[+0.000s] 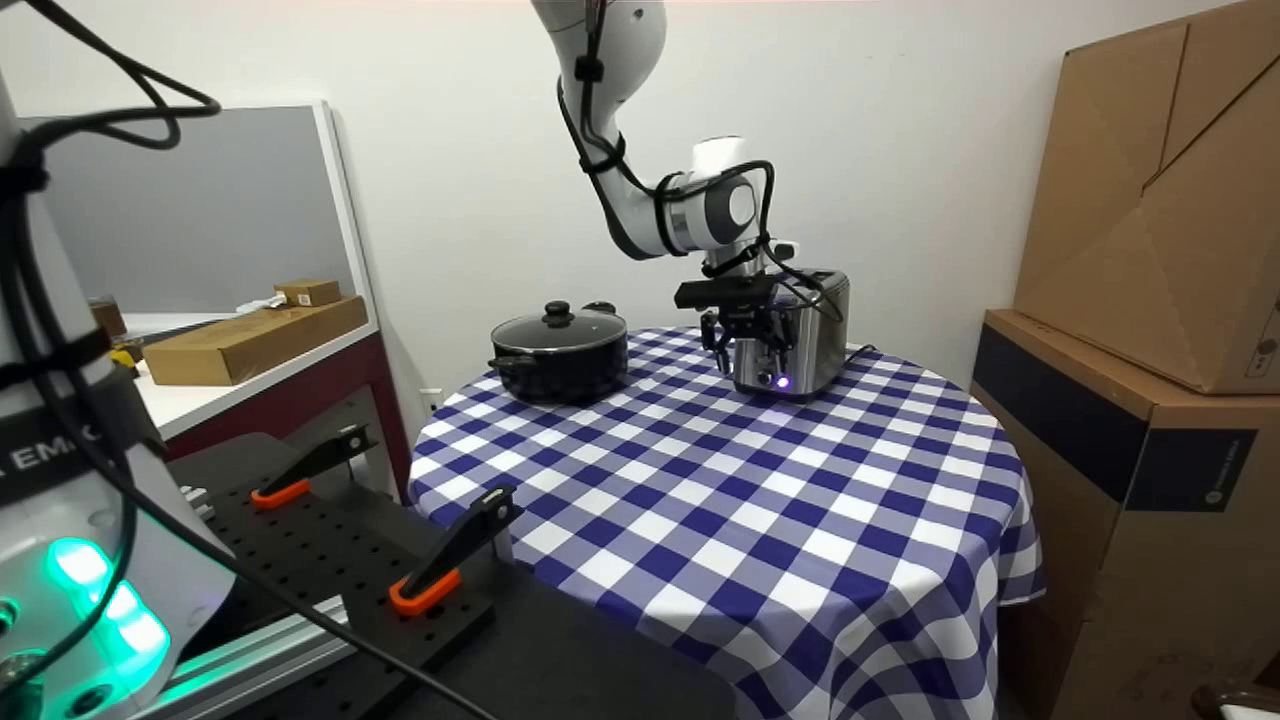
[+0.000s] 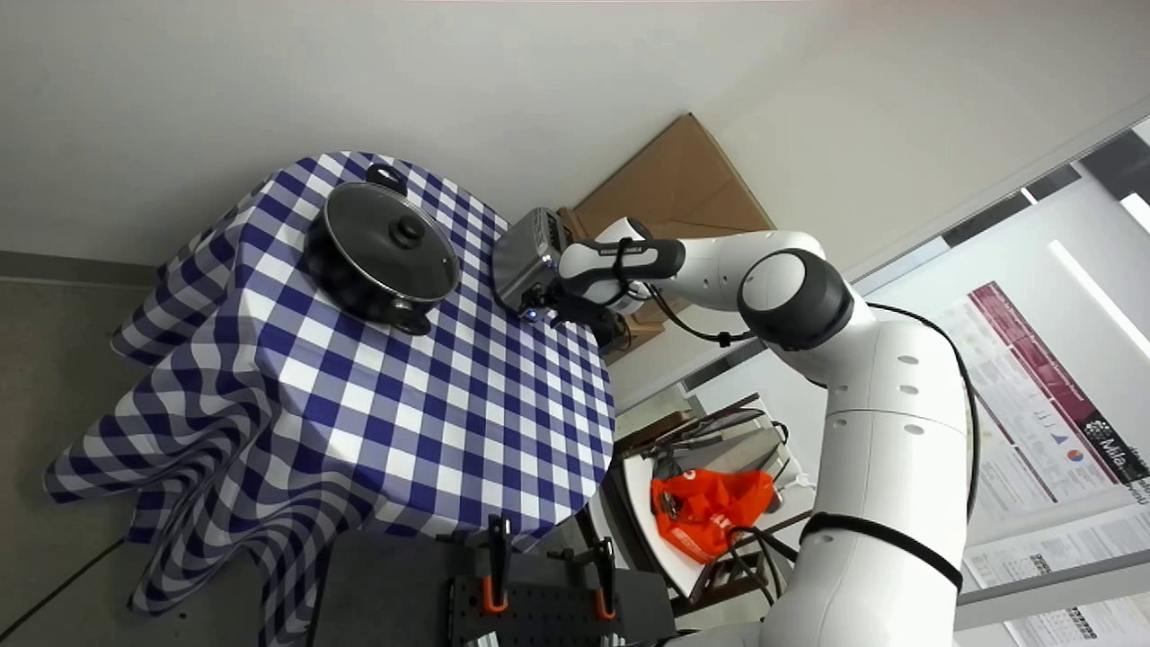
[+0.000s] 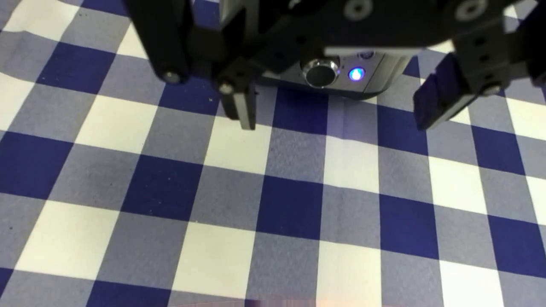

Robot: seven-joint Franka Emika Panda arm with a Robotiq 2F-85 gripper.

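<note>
A silver toaster (image 1: 825,340) stands at the back of the checked table, a small purple-blue light lit low on its front. My gripper (image 1: 752,354) is in front of it in exterior view 1, fingers pointing down and covering part of its face. From the wrist, the gripper is open, its fingers wide apart and only tablecloth visible between the tips. Beyond them show the toaster's knob (image 3: 320,72) and glowing button (image 3: 356,74); the gripper's body hides most of the rest. Whether a finger touches the toaster I cannot tell. Exterior view 2 shows the toaster (image 2: 526,259) beside my wrist.
A black lidded pot (image 1: 560,355) sits left of the toaster, its glass lid (image 2: 390,239) on. Bare checked tablecloth (image 1: 720,492) fills the table's front and middle. Tall cardboard boxes (image 1: 1110,516) stand at the right, and a wall rises behind the table.
</note>
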